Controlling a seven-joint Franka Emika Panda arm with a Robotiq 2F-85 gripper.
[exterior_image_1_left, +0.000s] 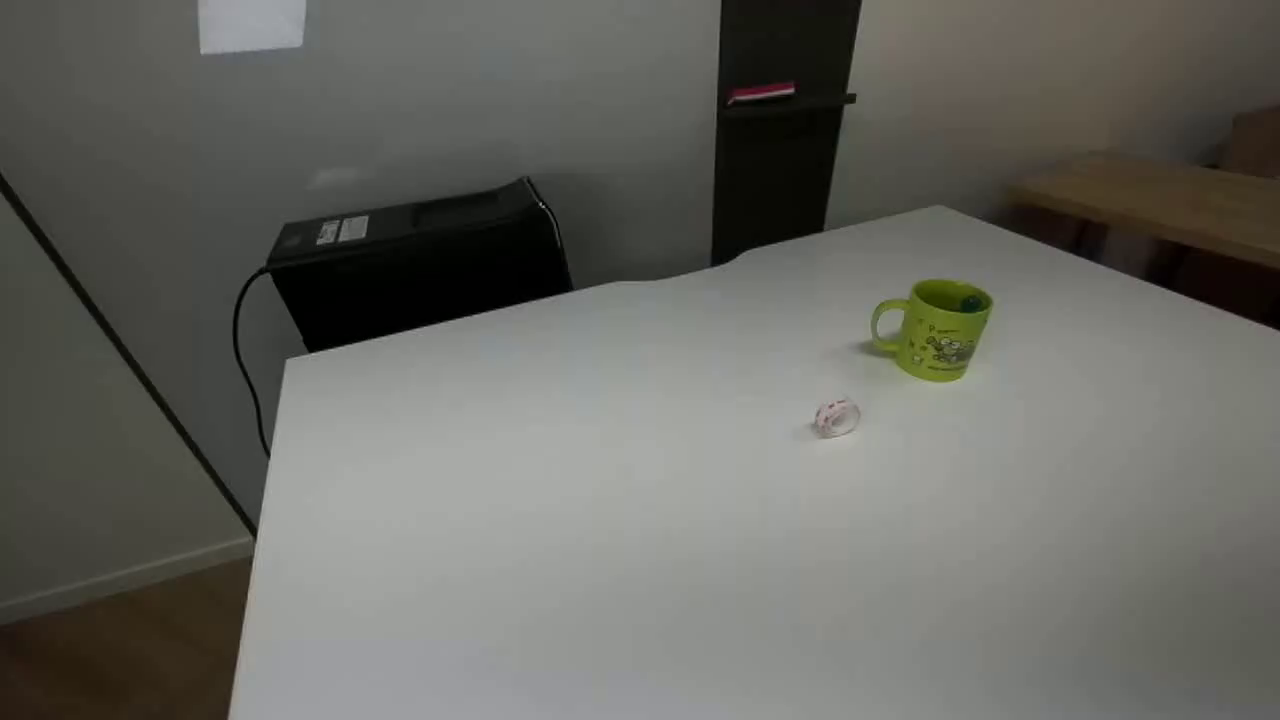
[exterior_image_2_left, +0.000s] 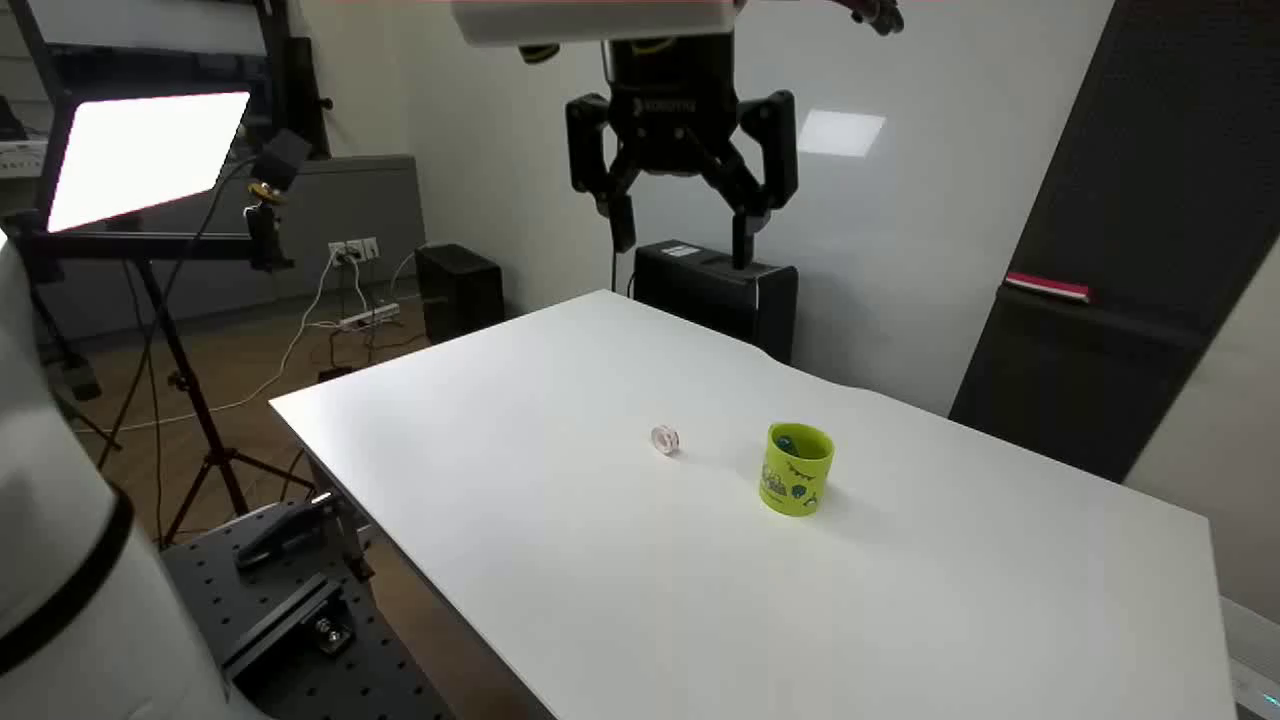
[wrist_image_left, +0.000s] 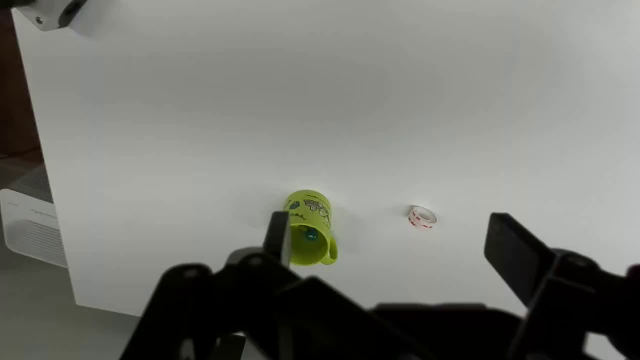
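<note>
A lime-green mug (exterior_image_1_left: 943, 334) with printed drawings stands upright on the white table, its handle showing in the first exterior view. Inside the mug (wrist_image_left: 309, 240) lies a small dark teal object (wrist_image_left: 311, 234). A small roll of white tape with red marks (exterior_image_1_left: 837, 418) rests on the tabletop a short way from the mug, apart from it. High above the table, my gripper (exterior_image_2_left: 681, 246) hangs open with its fingers wide apart and nothing between them. In the wrist view, one finger (wrist_image_left: 277, 237) overlaps part of the mug's edge in the picture.
Around both objects the white table (exterior_image_2_left: 504, 516) is bare. Beyond its back edge stands a black box-shaped appliance (exterior_image_1_left: 420, 258). A perforated dark mounting plate (exterior_image_2_left: 348, 648) sits by the near left side, next to a white arm-like part (exterior_image_2_left: 72, 576).
</note>
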